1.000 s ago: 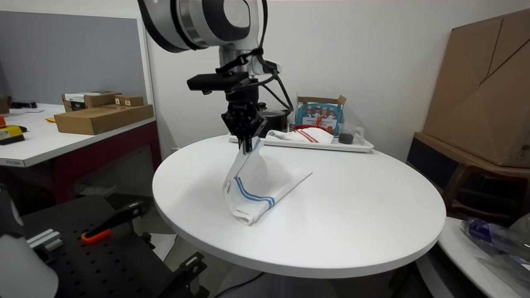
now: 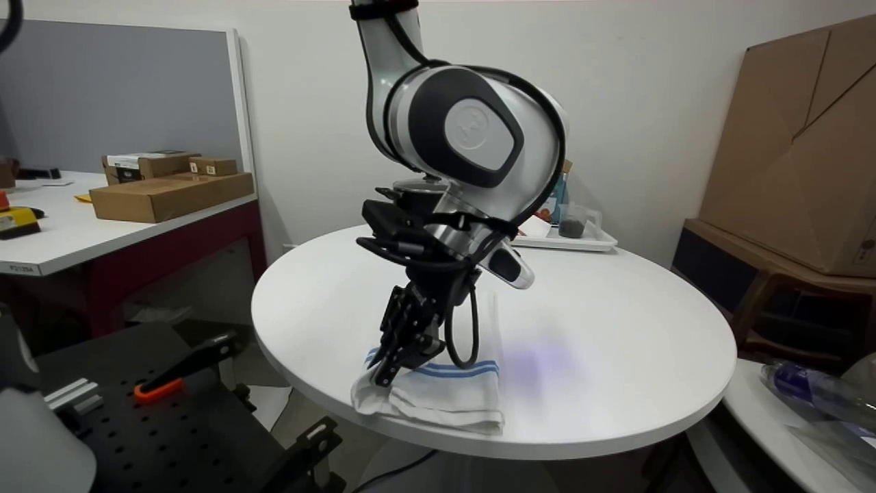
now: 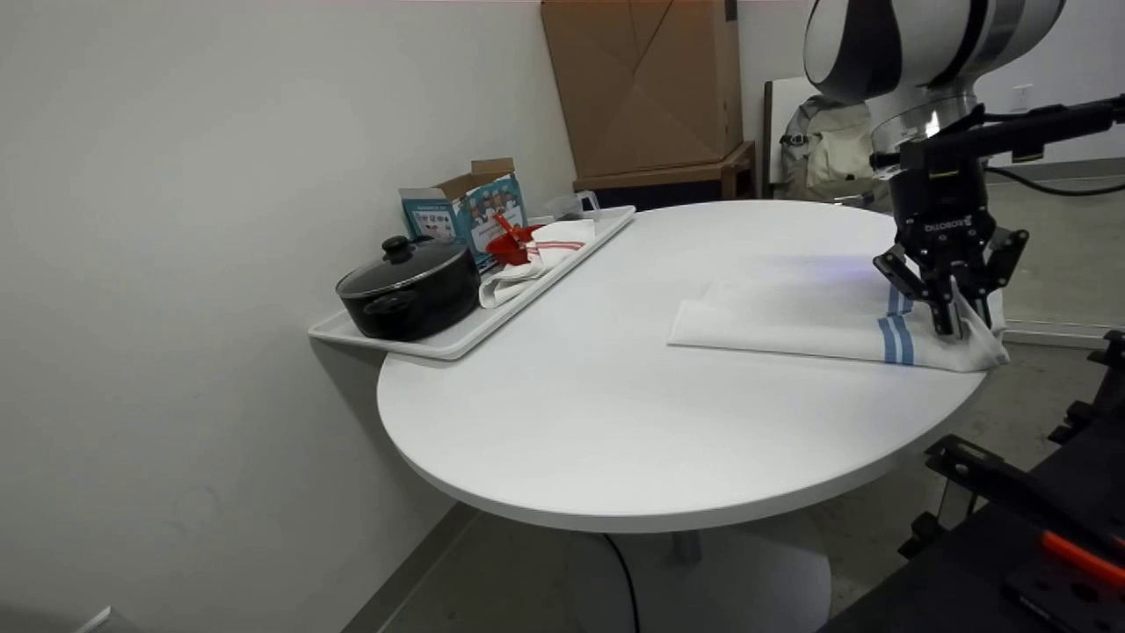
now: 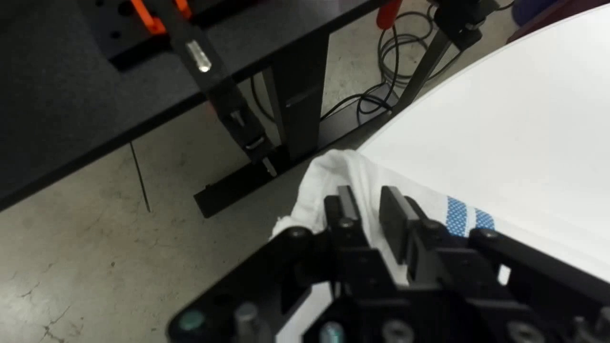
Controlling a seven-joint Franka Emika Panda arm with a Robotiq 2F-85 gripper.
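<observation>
A white towel with blue stripes (image 2: 447,402) lies folded at the near edge of the round white table (image 2: 608,345). My gripper (image 2: 386,374) is down at the towel's left end, tilted over it. In exterior view 2 the towel (image 3: 780,322) stretches flat from the gripper (image 3: 965,322), and its end is bunched up around the fingertips. From the wrist the gripper shows a gap between its fingers, partly open, with a raised fold of the towel (image 4: 326,180) between and beyond them. Whether both pads touch the cloth cannot be made out.
Along the wall a white tray (image 3: 464,338) carries a black pot (image 3: 411,290), a blue box (image 3: 490,216) and a red-striped cloth (image 3: 543,258). A dark workbench (image 4: 74,108) stands beside the table edge. The table's right half is bare.
The gripper has come down and forward from mid-table to the near edge. The towel, earlier held up by one end, now lies low and flat at that edge, and the fingers have parted somewhat.
</observation>
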